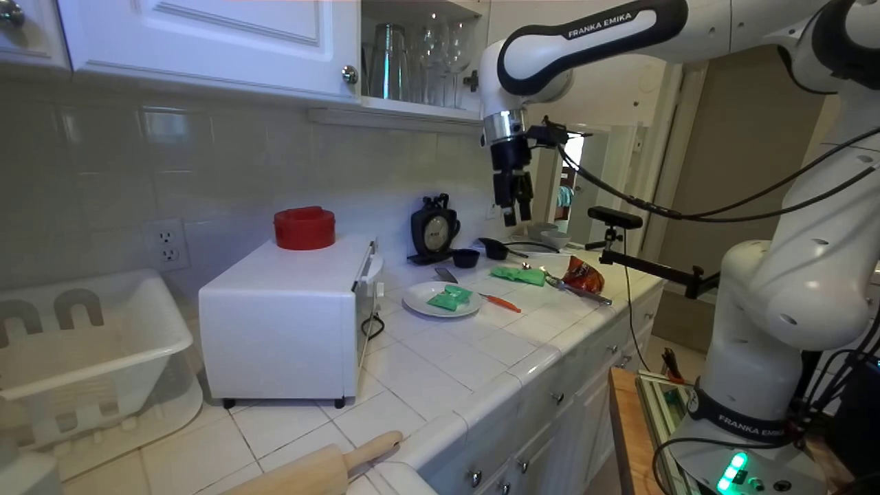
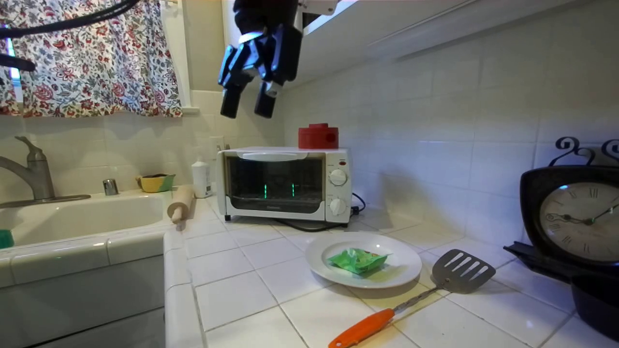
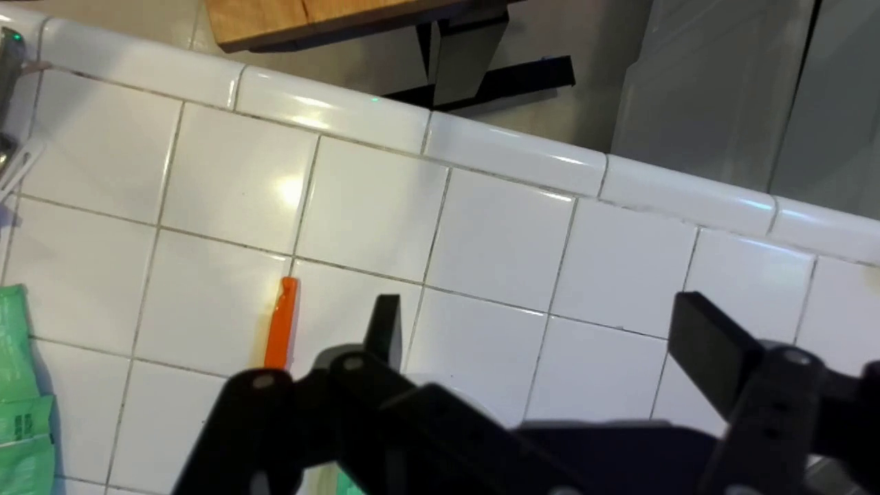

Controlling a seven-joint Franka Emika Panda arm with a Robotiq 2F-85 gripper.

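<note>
My gripper (image 1: 518, 221) hangs open high above the counter, its two black fingers apart with only tiles seen between them in the wrist view. Below it, a white plate (image 2: 316, 261) carries a green packet (image 2: 358, 261). A spatula with an orange handle (image 2: 364, 328) and a slotted grey head (image 2: 462, 271) lies beside the plate. Another green packet (image 1: 518, 276) rests farther along the counter, near a shiny red-brown bag (image 1: 583, 276). In the wrist view the orange handle (image 3: 281, 323) shows left of the fingers, and the gripper body hides most of the plate.
A white toaster oven (image 1: 280, 322) bears a red round container (image 1: 304, 228). Along the wall stand a black clock (image 1: 434, 231) and a small black cup (image 1: 466, 258). A rolling pin (image 1: 330, 470) and a dish rack (image 1: 99, 355) are nearer. Tiles along the front edge are clear.
</note>
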